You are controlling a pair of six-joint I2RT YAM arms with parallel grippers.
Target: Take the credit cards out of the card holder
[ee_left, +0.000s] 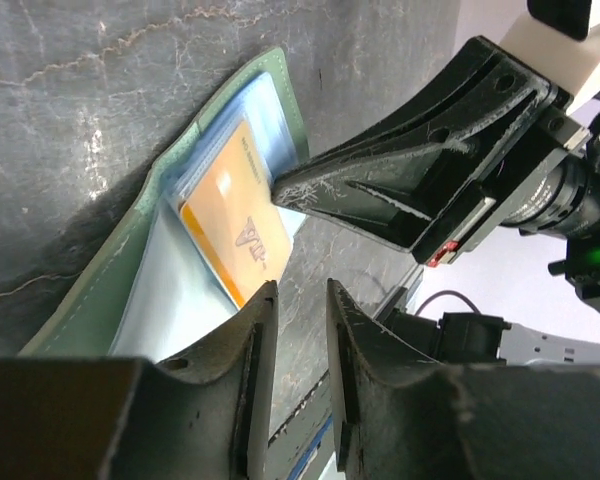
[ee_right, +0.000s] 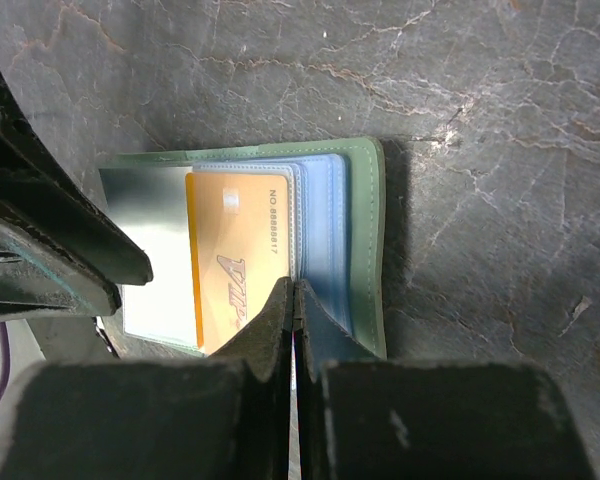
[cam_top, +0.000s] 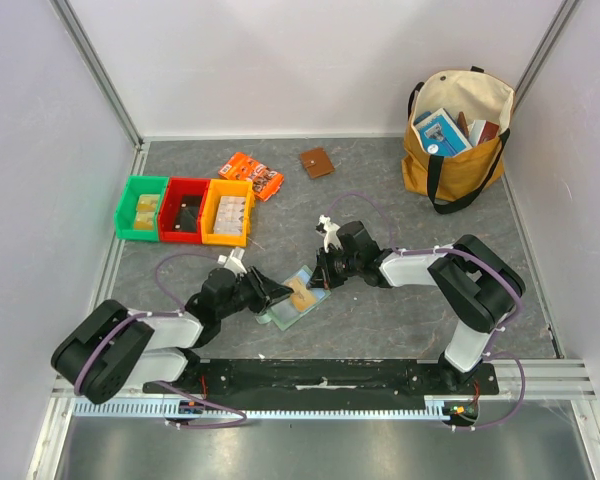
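Observation:
The card holder (cam_top: 294, 310), pale blue with a green edge, lies flat and opened out on the grey table between my arms. An orange-tan card (ee_right: 242, 250) rests in its middle, one end at the blue stitched pocket (ee_right: 323, 215). In the left wrist view the same card (ee_left: 238, 210) shows past my left gripper, whose parted fingers have nothing between them and stand near its orange edge. My right gripper is shut, its tips at the border of card and pocket; nothing shows between them.
Green, red and yellow bins (cam_top: 185, 205) with contents stand at the back left. Near them lie an orange packet (cam_top: 252, 175) and a brown wallet (cam_top: 317, 162). A filled tote bag (cam_top: 458, 140) is at the back right. Bare table lies behind the holder.

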